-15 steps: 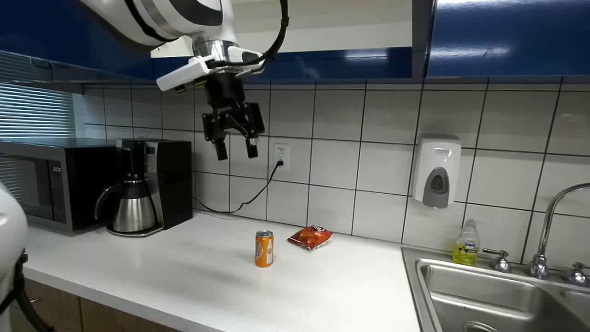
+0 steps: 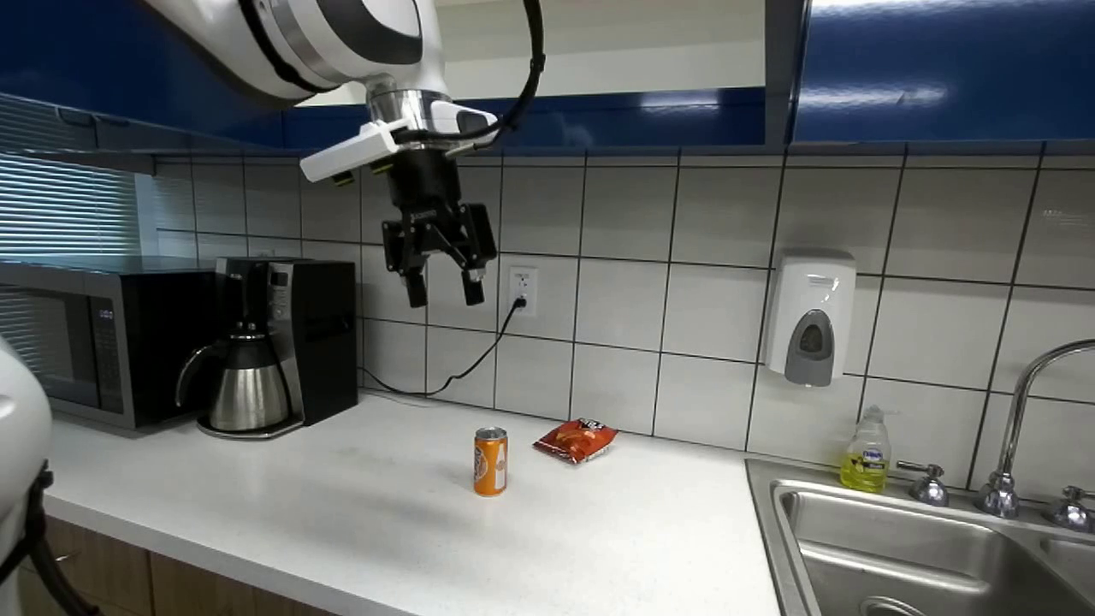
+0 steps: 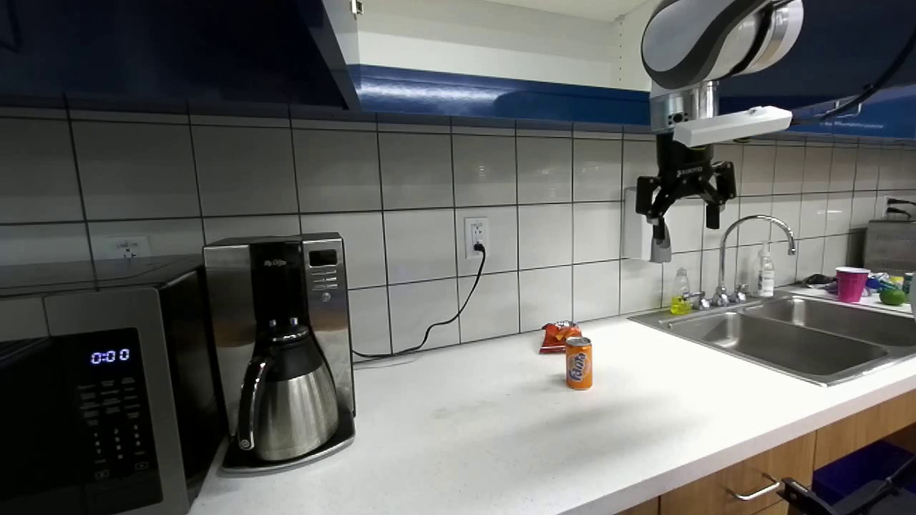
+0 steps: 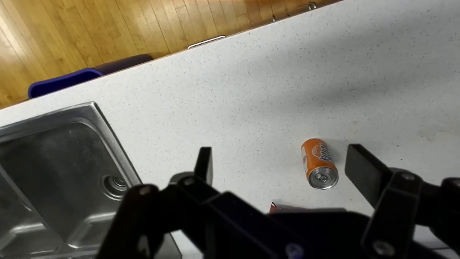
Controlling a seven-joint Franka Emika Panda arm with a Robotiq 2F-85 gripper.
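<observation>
An orange soda can (image 2: 490, 462) stands upright on the white counter, its lid facing up. Just behind it, near the tiled wall, lies a red snack bag (image 2: 577, 440); in the wrist view most of the bag is hidden behind my gripper's body. My gripper (image 2: 444, 292) hangs high above the counter, pointing down, open with nothing between its fingers. Seen from the wrist, the can (image 4: 320, 164) appears between the fingertips, closer to the right-hand finger (image 4: 364, 172), but far below. The second exterior view also shows a wide gap under the gripper (image 3: 686, 223).
A coffee maker (image 3: 283, 360) and a microwave (image 3: 94, 386) fill one end of the counter. At the other end is a metal sink (image 2: 924, 544) with a faucet and yellow soap bottle (image 2: 867, 452). Blue cabinets hang overhead. The counter's front is clear.
My gripper has come slightly lower and a little to the right in the first exterior view. It stays open, and the can and bag have not moved.
</observation>
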